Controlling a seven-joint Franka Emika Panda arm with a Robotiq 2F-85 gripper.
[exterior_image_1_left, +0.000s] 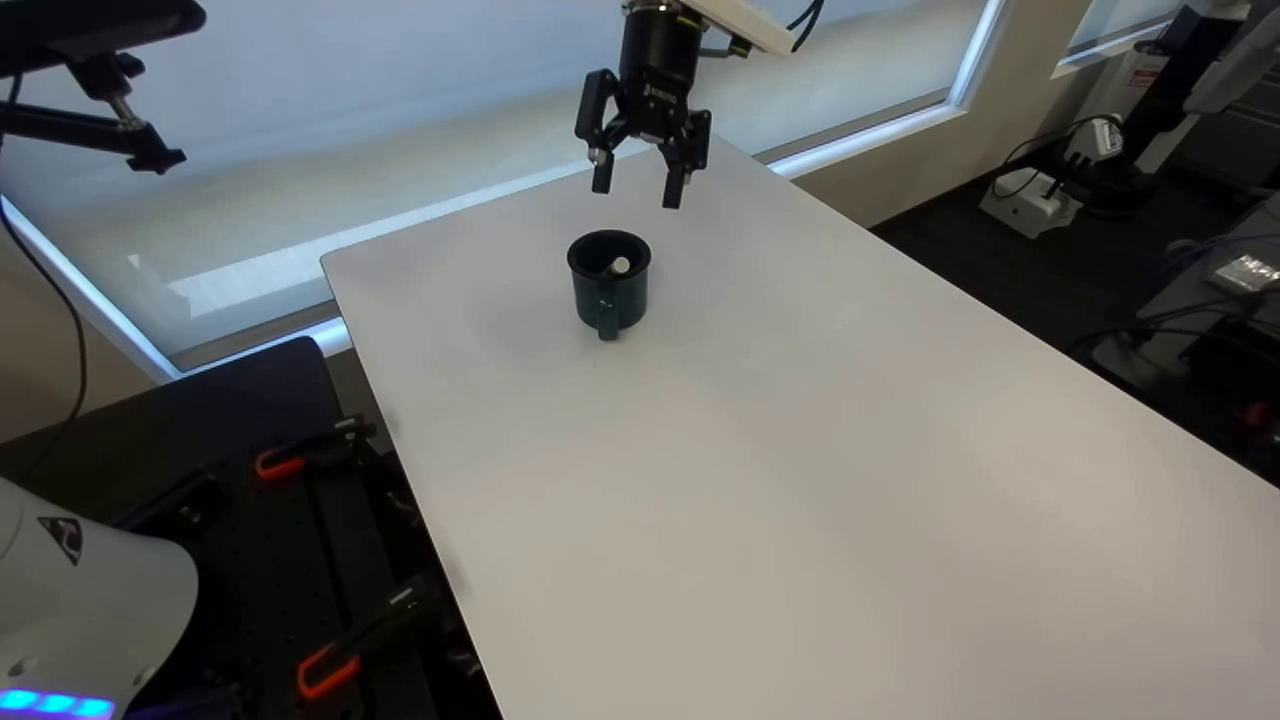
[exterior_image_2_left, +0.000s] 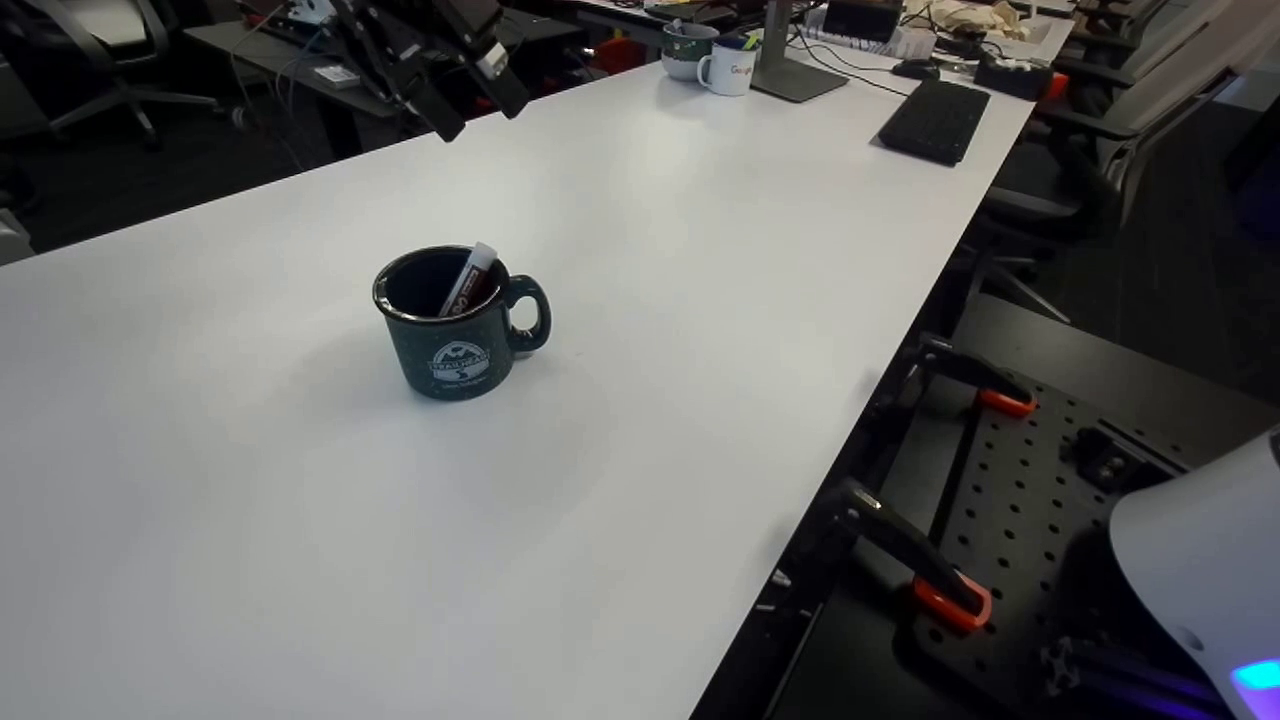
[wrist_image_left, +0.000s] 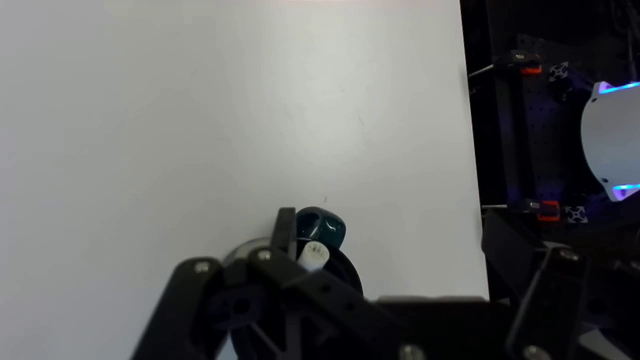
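A dark green mug (exterior_image_2_left: 414, 348) with a white printed logo stands upright on the white table, its handle (exterior_image_2_left: 534, 314) to the right in exterior view 2. A marker (exterior_image_2_left: 470, 278) with a pale end leans inside the mug, poking slightly above the rim. My gripper (exterior_image_1_left: 637, 199) is open, fingers spread and pointing down, with nothing between them. It hangs above the table, behind the mug in exterior view 1 and apart from it. In the wrist view its dark fingers hide much of the mug; the marker's white end (wrist_image_left: 314, 255) and the handle (wrist_image_left: 327, 227) still show.
The white table (exterior_image_1_left: 780, 480) is clear around the mug. At its far end in exterior view 2 stand a white mug (exterior_image_2_left: 728, 68), a grey-green cup (exterior_image_2_left: 686, 50) and a keyboard (exterior_image_2_left: 936, 120). Orange-tipped clamps (exterior_image_2_left: 954, 602) line the edge near the robot base.
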